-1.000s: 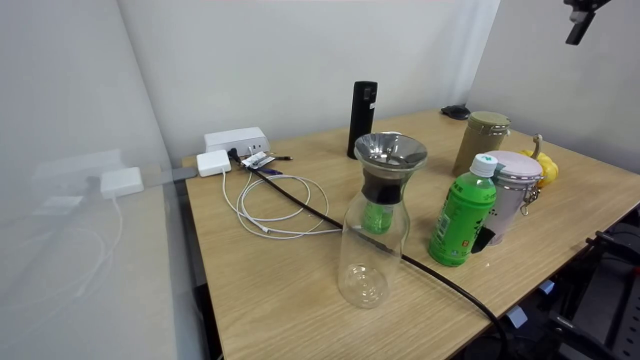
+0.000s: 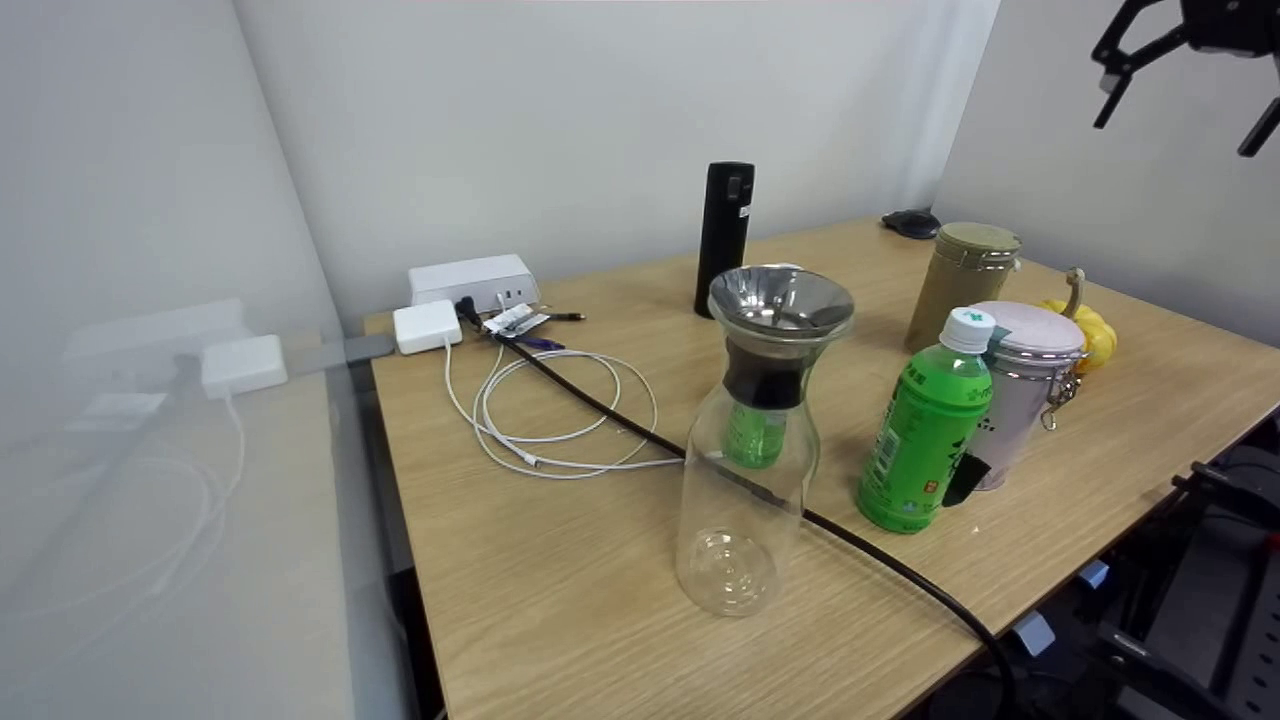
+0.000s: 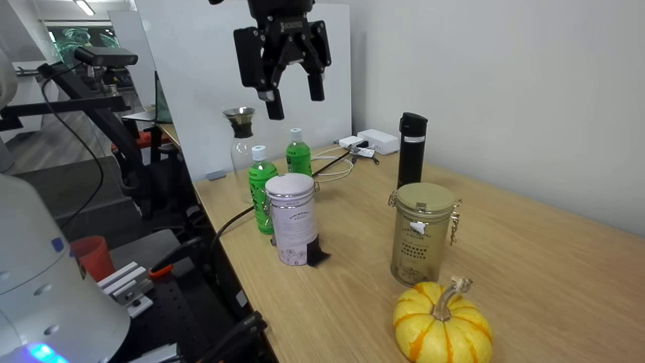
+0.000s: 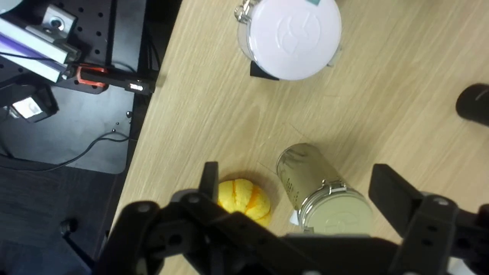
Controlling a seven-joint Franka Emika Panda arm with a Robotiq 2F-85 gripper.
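High above the table, my gripper (image 3: 296, 103) stands open with nothing between its fingers. In the wrist view the olive canister (image 4: 311, 183) and the striped yellow pumpkin (image 4: 245, 199) show between and below the spread fingers, well beneath them. A pale pink canister (image 3: 293, 218) with a clasp lid stands near the table's edge, a black tab at its base. Beside it is a green bottle (image 2: 926, 432) with a white cap. A clear glass carafe (image 2: 738, 516) with a steel funnel top partly covers a second green bottle (image 3: 299, 154).
A black cylinder (image 2: 725, 234) stands towards the wall. White boxes (image 2: 474, 282) and looped white cable (image 2: 564, 468) lie at the far end. A black cable (image 2: 888, 558) crosses the table and hangs over its edge. Bare wood surrounds the olive canister and pumpkin.
In exterior view 1 my gripper has moved left and slightly lower, bringing both fingers into sight. The objects on the table have not moved.
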